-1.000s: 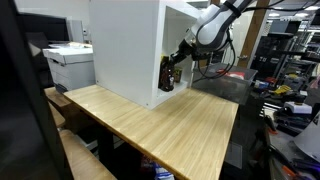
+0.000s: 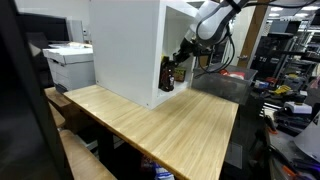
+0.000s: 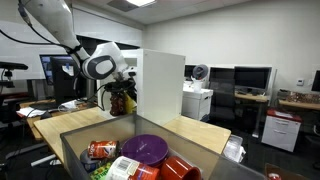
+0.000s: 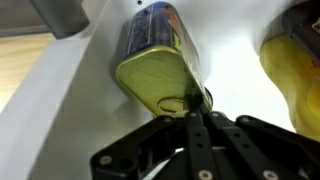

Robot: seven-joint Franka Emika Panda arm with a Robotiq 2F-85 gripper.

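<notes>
A can with a gold end (image 4: 152, 70) and a dark, patterned label lies tilted in the wrist view, just ahead of my gripper. The black fingertips overlap the near edge of its end, where a small ring shows; nothing can be made out between them, and the gripper is shut. Whether they touch the can is unclear. In exterior view 1 my gripper (image 2: 167, 72) is inside the open white shelf (image 2: 155, 50), about halfway up the compartment, near dark and colored items.
A yellow object (image 4: 290, 78) stands to the right in the wrist view. The wooden table (image 2: 175, 130) in front of the shelf is clear. In exterior view 2 a grey bin (image 3: 210, 155) holds a purple bowl (image 3: 146, 149) and several red cans, including one (image 3: 180, 169) at the front.
The arm's white wrist has shifted slightly up and to the right in exterior view 1, with the gripper staying inside the shelf. The table and shelf look the same.
</notes>
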